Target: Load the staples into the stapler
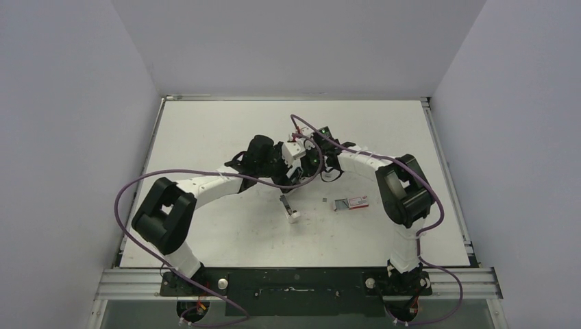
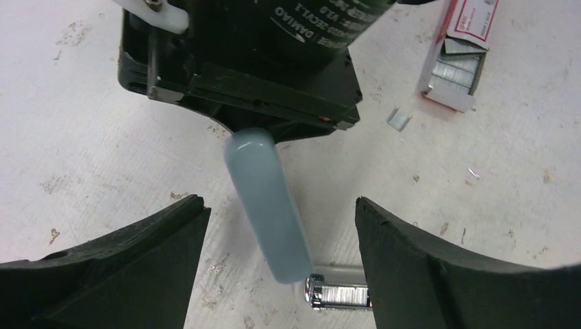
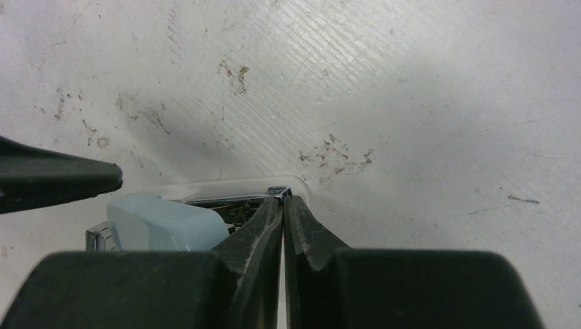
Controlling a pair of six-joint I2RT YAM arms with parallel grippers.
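Observation:
In the left wrist view my left gripper stands open above a pale blue bar (image 2: 264,199), which reaches up under the right gripper's body; a metal piece holding a strip of staples (image 2: 339,295) lies below. In the right wrist view my right gripper is shut on the metal end of the stapler (image 3: 226,205), whose pale blue top (image 3: 164,219) lies along the lower left. A dark finger reaches in from the left there. From above, both grippers crowd together at mid-table, hiding most of the stapler.
An open box of staples (image 2: 452,72) lies to the right, with a small loose staple strip (image 2: 399,118) beside it. A white piece with a dark bar (image 1: 293,216) lies nearer the front. The table's outer areas are clear.

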